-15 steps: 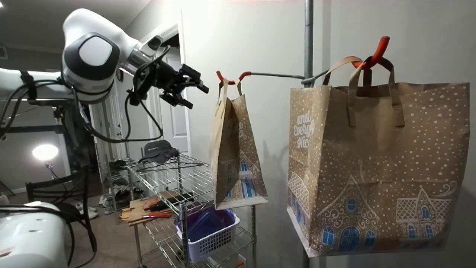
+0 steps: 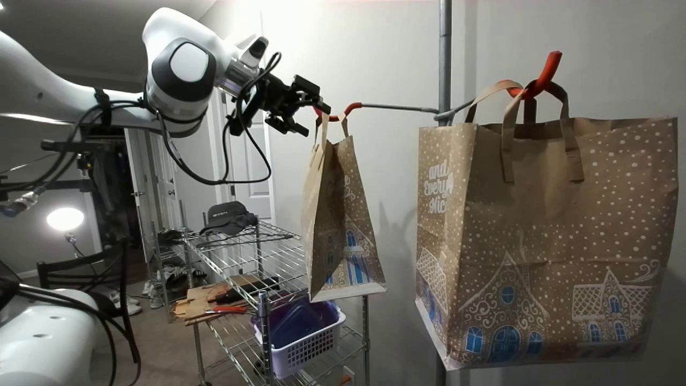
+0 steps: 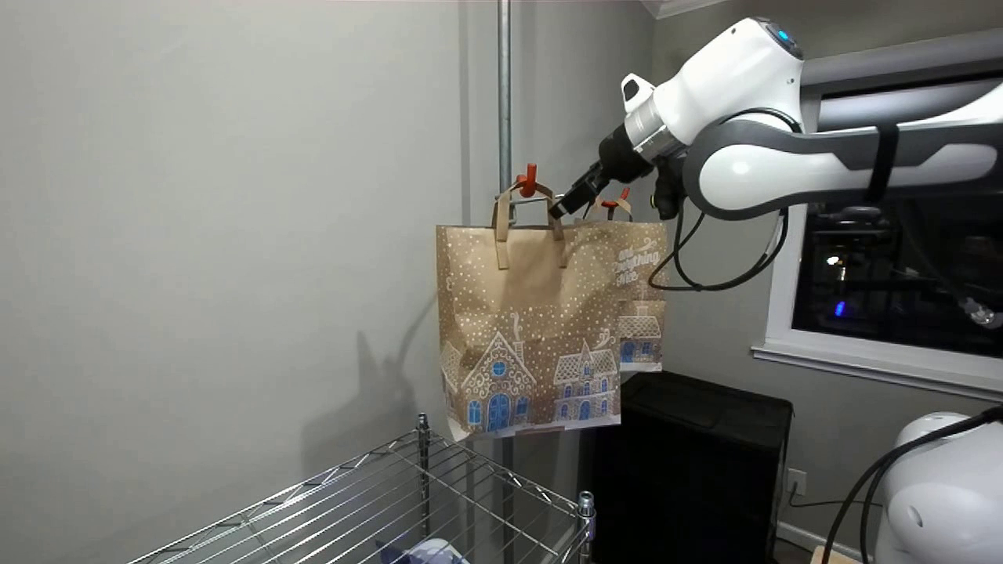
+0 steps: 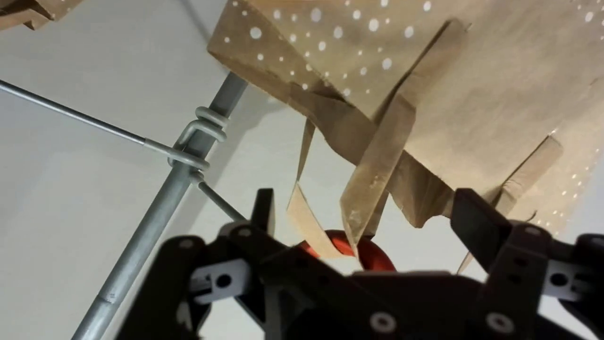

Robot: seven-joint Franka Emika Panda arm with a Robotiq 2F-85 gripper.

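Observation:
A brown paper bag (image 2: 350, 238) with white and blue house prints hangs by its handles from a red-tipped hook (image 2: 353, 107). Beside those handles, in exterior view 1, is my gripper (image 2: 313, 119), open. Exterior view 2 has the gripper's dark tip overlapping one handle of the same bag (image 3: 526, 310). Seen from the wrist, a paper handle (image 4: 376, 170) and the red hook (image 4: 376, 255) lie between the spread fingers; whether anything touches cannot be told. A second, similar bag (image 2: 566, 225) hangs on another red hook (image 2: 550, 67) to the right.
Both hooks branch off a grey vertical pole (image 2: 445, 58). Below the first bag stands a wire shelf (image 3: 376, 489). Its lower level holds a white basket with purple items inside. A black box (image 3: 705, 442) sits behind, and the wall left of the pole is bare.
The arm has moved right and slightly upward in exterior view 1, bringing the open gripper from clear of the left bag's hook up beside its handles. Both bags hang nearly as before.

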